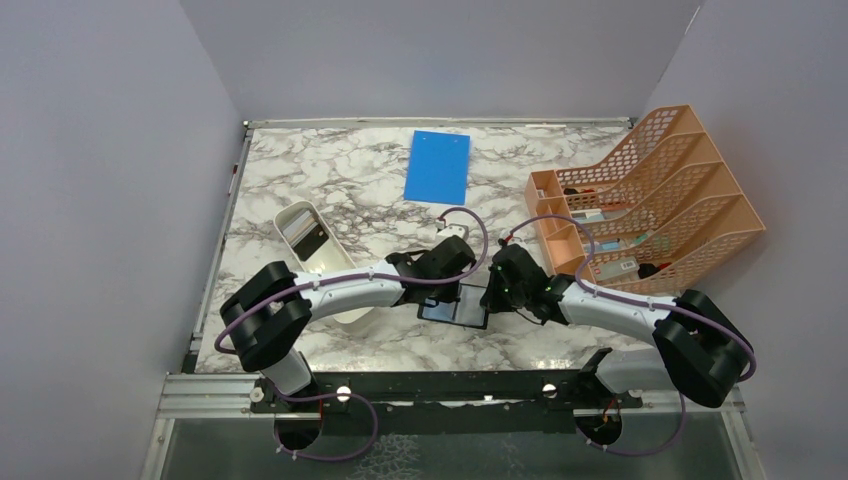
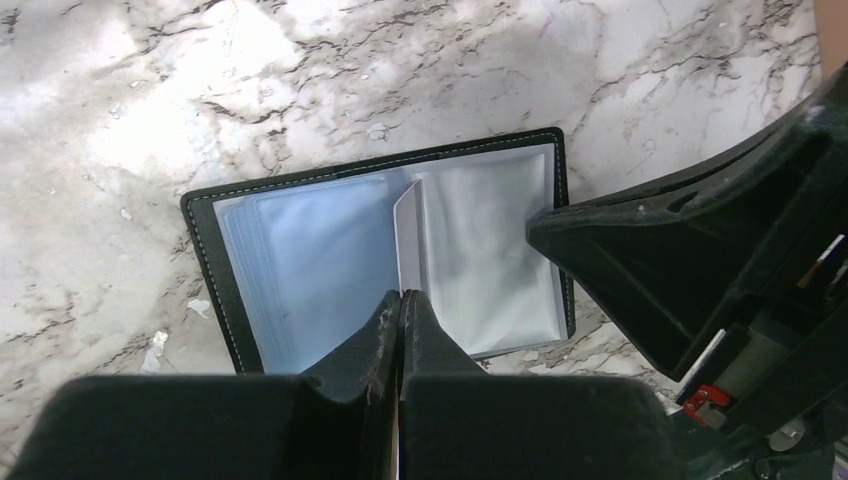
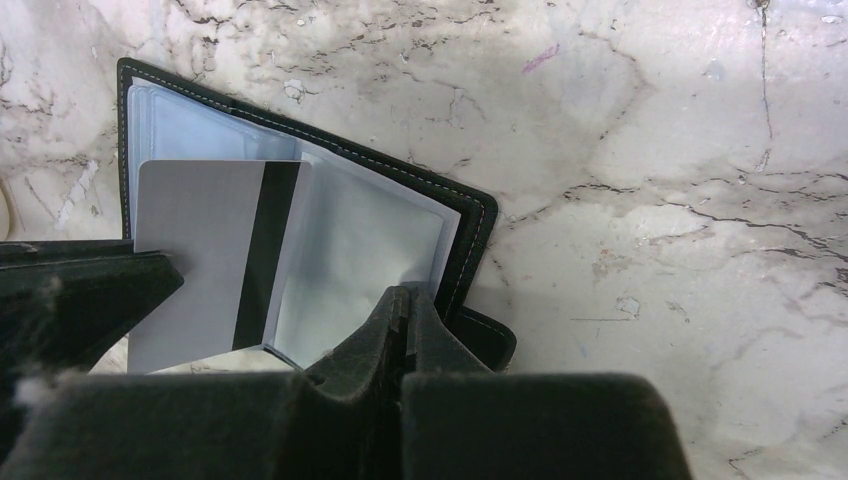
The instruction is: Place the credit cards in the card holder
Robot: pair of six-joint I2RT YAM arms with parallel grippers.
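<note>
The card holder point(image 1: 472, 307) lies spread on the marble table, its dark stitched border framing bluish sleeves point(image 2: 310, 270) on one side and a clear sleeve point(image 2: 480, 240) on the other. My left gripper is shut on a grey card point(image 3: 205, 245) with a black stripe, standing steeply over the holder's middle. The card's striped edge meets the clear sleeve's inner side; whether it is inside the opening I cannot tell. At the clear sleeve's outer edge, my right gripper is shut with the sleeve's margin at its tips.
A white tray point(image 1: 336, 258) holding more cards point(image 1: 305, 232) stands to the left. A blue sheet point(image 1: 437, 166) lies at the back. An orange rack point(image 1: 690, 150) with various items fills the right side. Bare marble lies behind the holder.
</note>
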